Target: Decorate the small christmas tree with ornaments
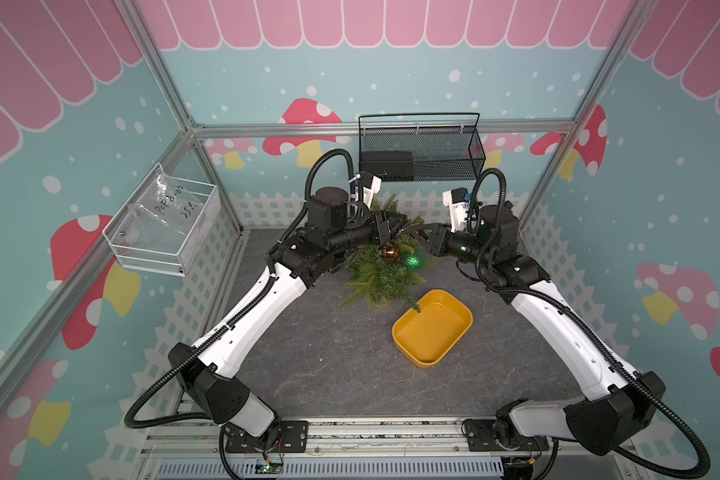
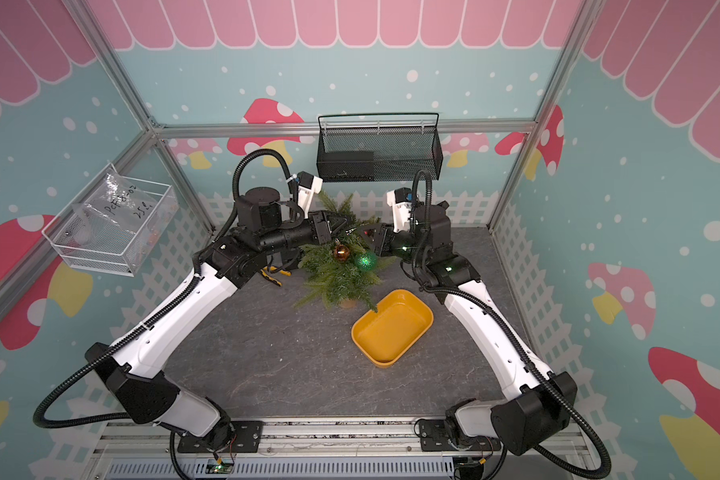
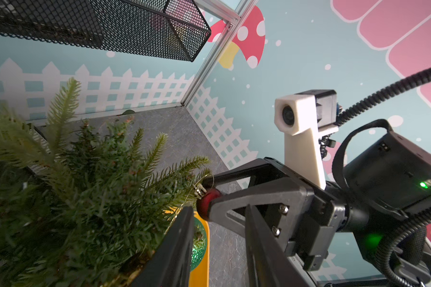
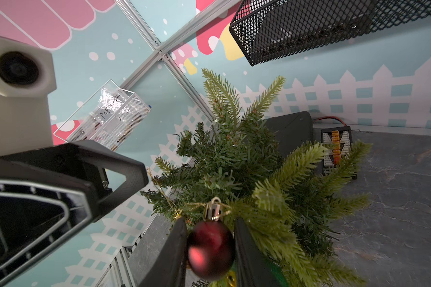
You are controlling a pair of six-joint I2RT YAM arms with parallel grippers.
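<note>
The small green tree [image 1: 384,280] stands mid-table, carrying a copper ornament [image 1: 389,252] and a glittery green ornament [image 1: 413,261]. My right gripper is shut on a dark red ornament [image 4: 210,253] with a gold cap and gold string, held at the tree's upper right side. My left gripper is over the upper part of the tree, facing the right one, its fingers apart with nothing visible between them. In the left wrist view the red ornament sits just beyond those fingers.
A yellow tray [image 1: 432,328] lies in front of the tree. A black mesh basket [image 1: 420,148] hangs on the back wall, a white wire basket [image 1: 160,220] on the left wall. A power board [image 4: 336,148] sits behind the tree. The front table surface is clear.
</note>
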